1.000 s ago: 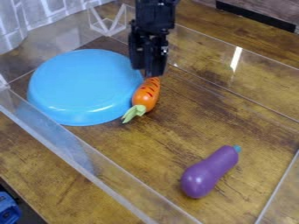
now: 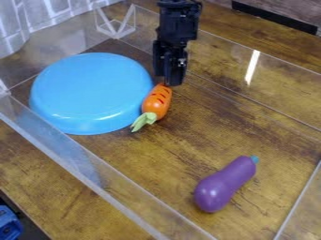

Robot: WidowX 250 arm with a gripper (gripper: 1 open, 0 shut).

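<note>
My black gripper (image 2: 170, 67) hangs at the top middle of the view, just behind a blue disc-like plate (image 2: 85, 92) and above the orange toy carrot (image 2: 157, 101), which lies against the plate's right side with its green top toward the front. Whether the fingers are open or shut is too small and dark to tell. A purple toy eggplant (image 2: 222, 185) lies at the lower right, away from the gripper.
The wooden floor of the tray (image 2: 150, 178) is bare in the middle and right except for the eggplant. Clear walls border it at left, front and right. A blue object (image 2: 7, 225) sits outside at the lower left corner.
The gripper has shifted slightly back and to the right compared with a second ago. The plate, carrot and eggplant have not moved.
</note>
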